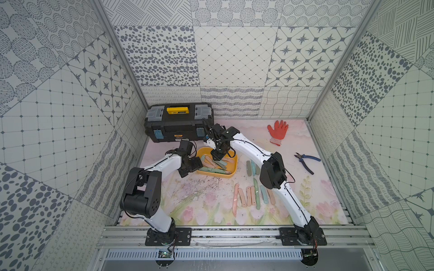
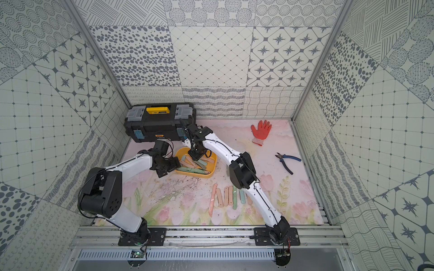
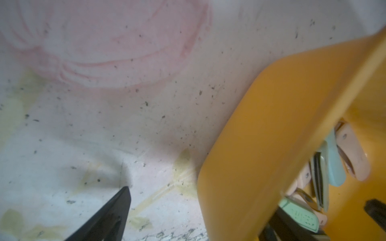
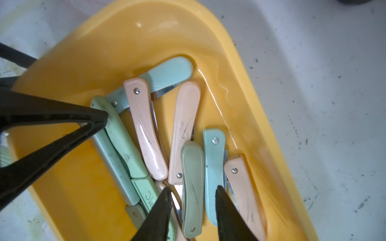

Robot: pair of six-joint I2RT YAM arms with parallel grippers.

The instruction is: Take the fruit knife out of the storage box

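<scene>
The yellow storage box (image 1: 232, 166) holds several folded fruit knives in pink, mint and teal, among them a green knife (image 4: 193, 188) and a teal knife (image 4: 214, 172). My right gripper hangs over the box, its fingers apart above the knife handles, with none visibly held. My left gripper stands at the box's left end, open, with the box wall between or close to its fingers. The left arm's dark parts show at the left of the right wrist view.
A black toolbox (image 1: 178, 122) stands behind the box. A red glove (image 1: 278, 131) and pliers (image 1: 307, 160) lie at the right. More knives (image 1: 253, 196) lie on the table front right of the box. The front left of the table is fairly clear.
</scene>
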